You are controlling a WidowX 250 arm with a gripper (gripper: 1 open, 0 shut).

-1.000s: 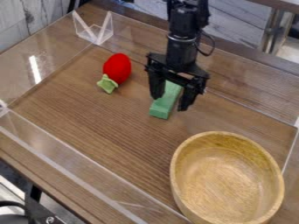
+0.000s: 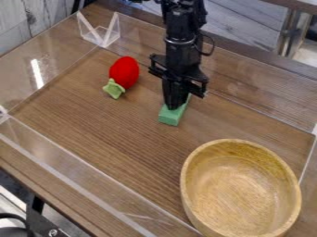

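My black gripper (image 2: 177,100) is lowered over a green block (image 2: 171,117) in the middle of the wooden table, covering its upper part; whether anything is between the fingers is hidden. To the left lie a red rounded object (image 2: 124,70) and a small pale green piece (image 2: 114,89) just below it.
A large yellow bowl (image 2: 240,191) takes up the lower right. A clear plastic V-shaped piece (image 2: 99,28) is at the back left. The left and lower middle of the wooden table (image 2: 99,139) are otherwise clear.
Since a second ago the fingers have drawn together from a wide spread and now cover the upper part of the green block. Apart from my gripper, little differs from a second ago.
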